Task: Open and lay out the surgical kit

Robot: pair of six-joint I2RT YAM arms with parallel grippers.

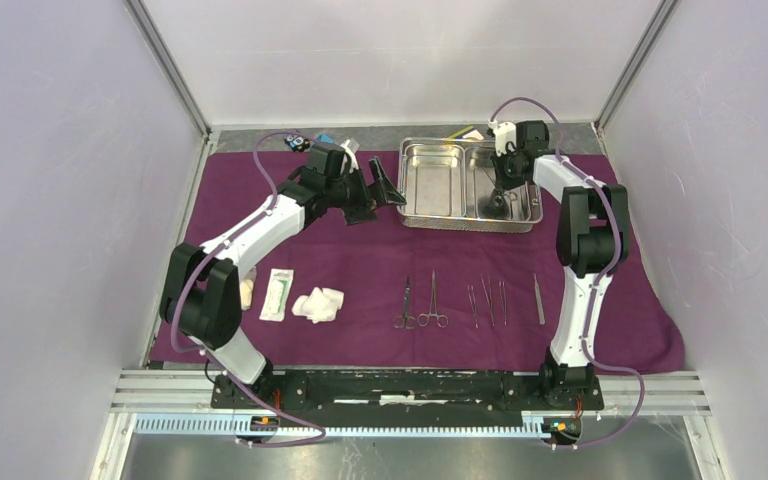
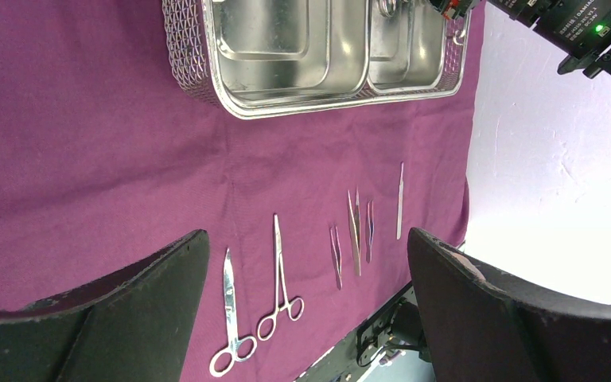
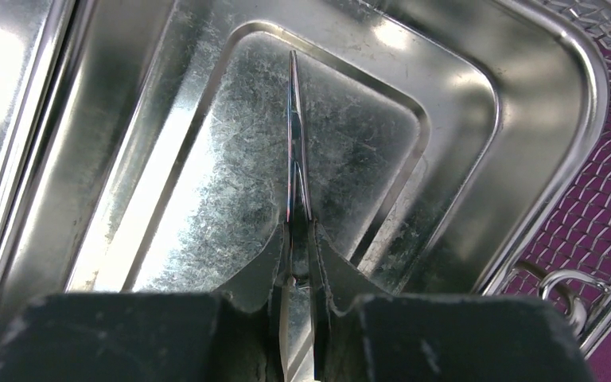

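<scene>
The metal tray (image 1: 430, 220) sits at the back on the purple cloth. In its right compartment a slender steel instrument (image 3: 297, 119) lies, and my right gripper is down over its lower part, fingertips close together; whether they grip it is unclear. My left gripper stands open beside the tray's left end. Scissors (image 1: 405, 310), a long clamp (image 1: 433, 310), several tweezers (image 1: 488, 300) and a scalpel handle (image 1: 538, 300) lie in a row at the front.
A wrapped packet (image 1: 277, 294) and white gauze (image 1: 318, 304) lie at front left. Ringed handles (image 3: 565, 278) show at the tray's edge. The cloth between tray and row is clear.
</scene>
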